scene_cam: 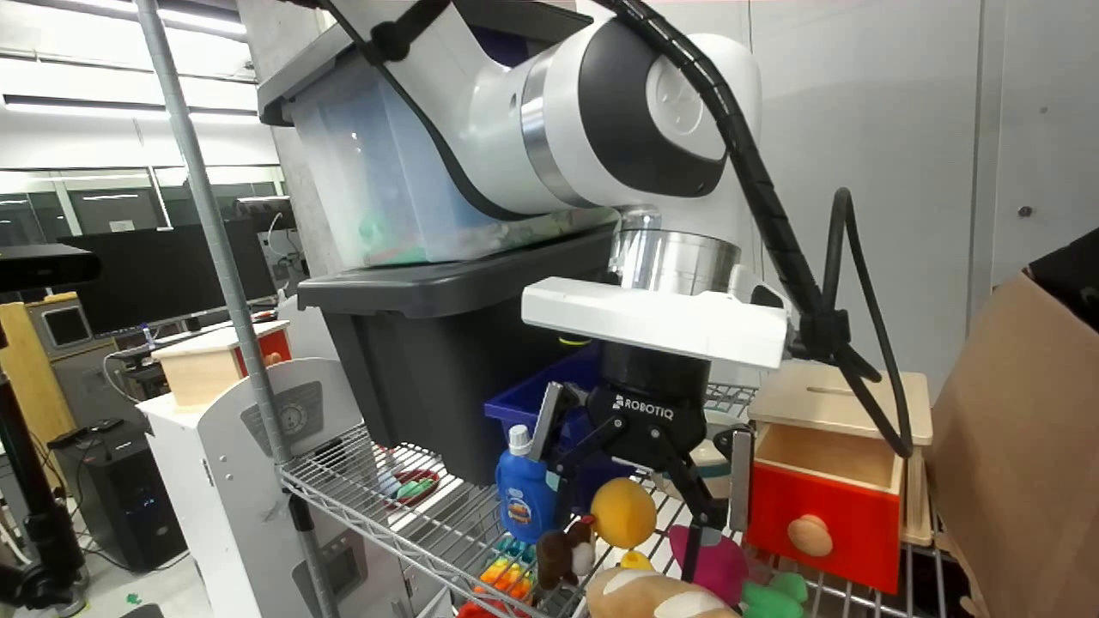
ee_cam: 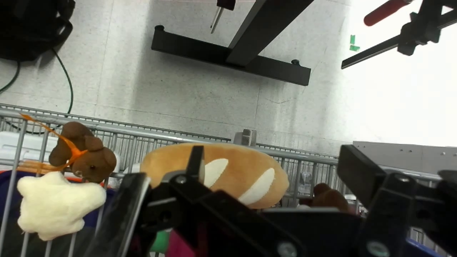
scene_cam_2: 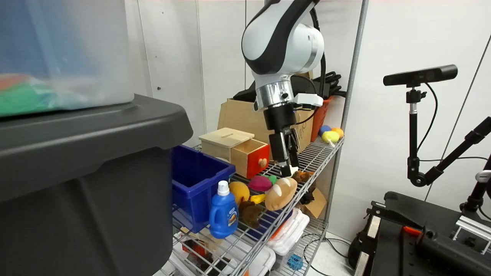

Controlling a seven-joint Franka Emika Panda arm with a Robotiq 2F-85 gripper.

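Note:
My gripper (scene_cam: 628, 530) points down over the shelf, its fingers spread wide with nothing visible between them. In exterior view 1 one finger (scene_cam: 739, 479) stands close beside the pulled-out red drawer (scene_cam: 824, 525) of a wooden box; touching or apart, I cannot tell. A plush bread loaf (scene_cam_2: 281, 193) lies at the shelf's front edge, and in the wrist view the fingers partly cover it. Behind the loaf are an orange ball (scene_cam: 623, 513), a magenta plush (scene_cam_2: 260, 183) and a green toy (scene_cam: 774, 596). A brown toy (scene_cam_2: 249, 214) sits beside the ball.
A blue detergent bottle (scene_cam_2: 224, 211) stands before a blue bin (scene_cam_2: 195, 181). A large black tote (scene_cam: 453, 360) flanks them. At the other side is a cardboard box (scene_cam: 1015, 453). A cream star plush (ee_cam: 60, 205) lies on the wire shelf. Bare wire shows near the tote.

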